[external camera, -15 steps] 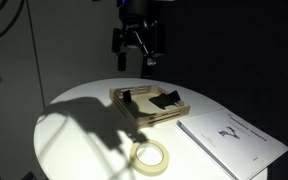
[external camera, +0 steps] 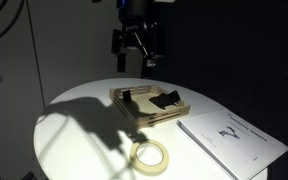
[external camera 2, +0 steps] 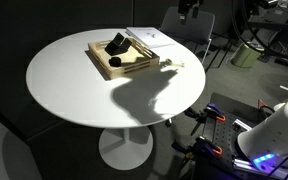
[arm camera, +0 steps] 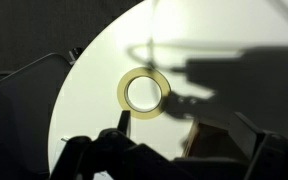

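My gripper (external camera: 136, 62) hangs in the air above the white round table, its fingers wide apart with nothing between them. Below it, a light wooden tray (external camera: 161, 118) holds a small black piece (external camera: 126, 96) and a larger black angled piece (external camera: 167, 99). A roll of tan tape (external camera: 162, 166) lies flat near the table's front edge, apart from the tray. From the wrist, the tape roll (arm camera: 126, 93) shows beyond the dark fingers (arm camera: 123, 123), with part of the tray (arm camera: 193, 135) low in the picture, partly hidden.
A white printed booklet (external camera: 229, 140) lies to the right of the tray at the table's edge. Much of the table (external camera 2: 69, 80) is bare. A dark chair (external camera 2: 187, 28) stands beyond it, and the arm's shadow falls across the tabletop.
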